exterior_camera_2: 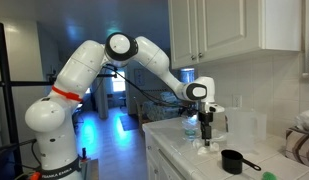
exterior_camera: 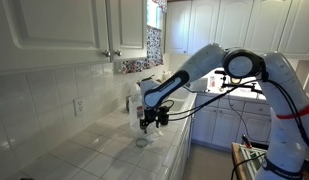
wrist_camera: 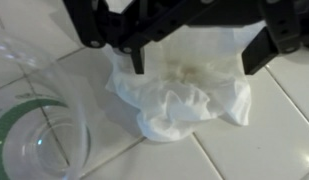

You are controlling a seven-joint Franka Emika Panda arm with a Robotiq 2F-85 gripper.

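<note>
A crumpled white cloth or paper (wrist_camera: pixel 179 105) lies on the tiled counter directly under my gripper. The dark fingers (wrist_camera: pixel 139 60) stand wide apart on either side of its upper part, and the gripper is open. A brownish patch shows on the white folds. In the second exterior view the gripper (exterior_camera_2: pixel 207 139) points down just above the white cloth or paper (exterior_camera_2: pixel 207 149). From the first exterior view, the gripper (exterior_camera: pixel 148 127) is low over the counter, too small there for any contact to be told.
A clear plastic vessel with a green band (wrist_camera: pixel 69 125) stands close on the left in the wrist view. A black pot (exterior_camera_2: pixel 237 161) sits near the gripper on the counter. White tiles (exterior_camera: pixel 79 155) lie bare along the near counter; upper cabinets (exterior_camera_2: pixel 239 30) hang above.
</note>
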